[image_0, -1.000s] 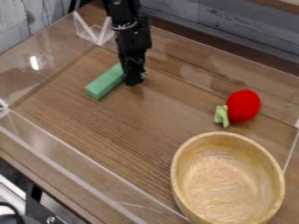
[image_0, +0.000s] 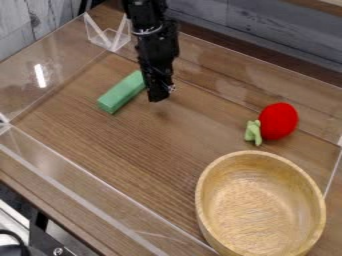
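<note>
My gripper (image_0: 159, 88) hangs from the dark arm at the top centre, low over the wooden table, just right of a green block (image_0: 122, 92) lying diagonally. Its small tips are hard to make out; it looks shut, with nothing visible between them.
A red tomato-like object (image_0: 278, 121) with a pale green piece (image_0: 253, 131) beside it sits at the right. A large round wooden bowl (image_0: 261, 170) fills the lower right. The table's middle and lower left are bare. A wall borders the back.
The gripper has shifted slightly to the right, away from the green block, which appears to lie in the same place.
</note>
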